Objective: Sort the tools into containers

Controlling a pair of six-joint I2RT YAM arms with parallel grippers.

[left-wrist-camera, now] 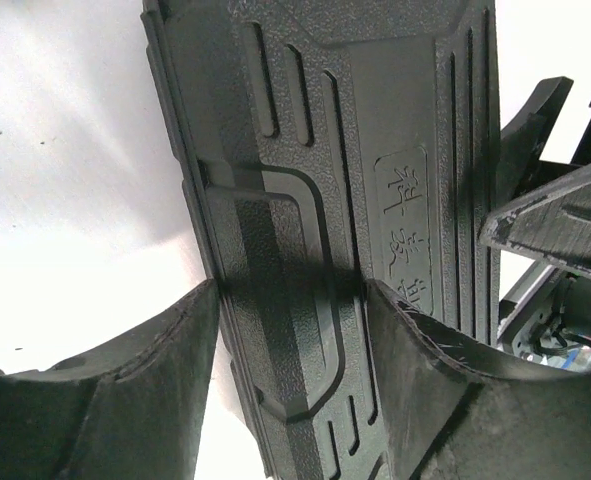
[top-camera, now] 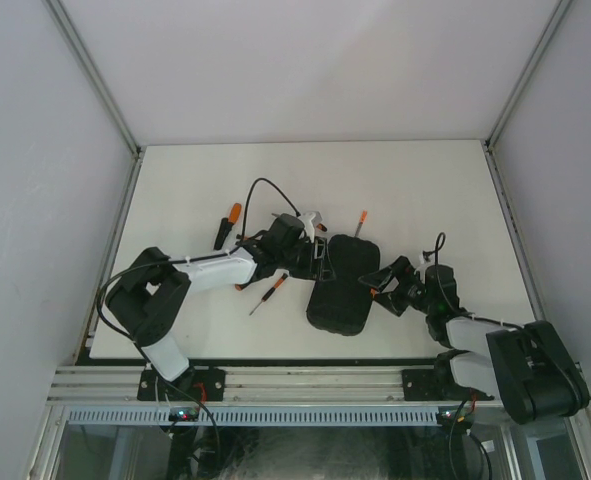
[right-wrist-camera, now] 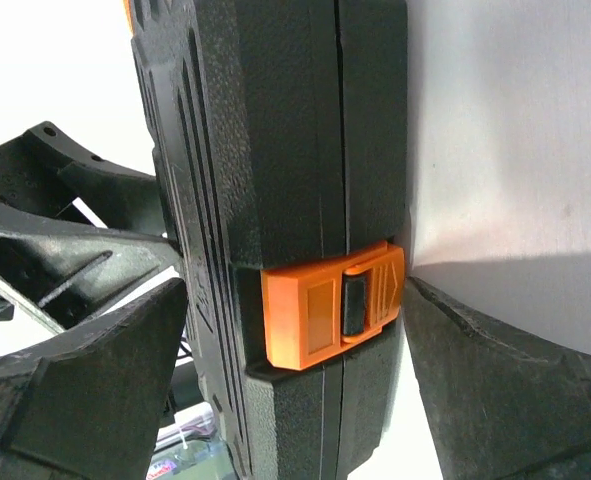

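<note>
A closed black tool case (top-camera: 341, 305) lies in the middle of the table, with an orange latch (right-wrist-camera: 320, 308) on its right side. My left gripper is part open at the case's left side. One finger is beside the edge and the other over the lid, with no firm hold visible. At the opposite side, my right gripper has its fingers apart around the latch and the case's edge. Between the arm and the case lies a thin screwdriver (top-camera: 268, 294); another orange-handled one (top-camera: 362, 221) lies behind the case.
To the left is a black and orange tool (top-camera: 227, 227), and an orange piece (top-camera: 321, 227) shows behind the left gripper. Other orange parts under the left arm are mostly hidden. Free table surface (top-camera: 435, 185) spreads at the back right.
</note>
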